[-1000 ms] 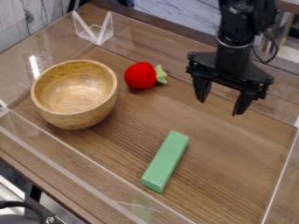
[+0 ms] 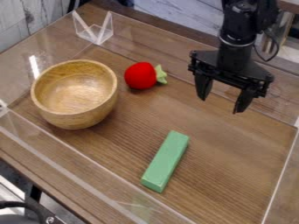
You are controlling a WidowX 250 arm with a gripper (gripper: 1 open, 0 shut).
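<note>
My gripper, black, hangs over the right back of the wooden table, its two fingers spread apart and pointing down, with nothing seen between them. A red round object with green leaves, like a tomato or strawberry, lies left of it. A tan bowl sits at the left. A long green block lies diagonally in the lower middle, well in front of the gripper.
A clear plastic piece stands at the back left. The table is bare at the right and front right. Its edges show at the upper left and lower left corners.
The gripper and arm have shifted very slightly; the objects have stayed in place.
</note>
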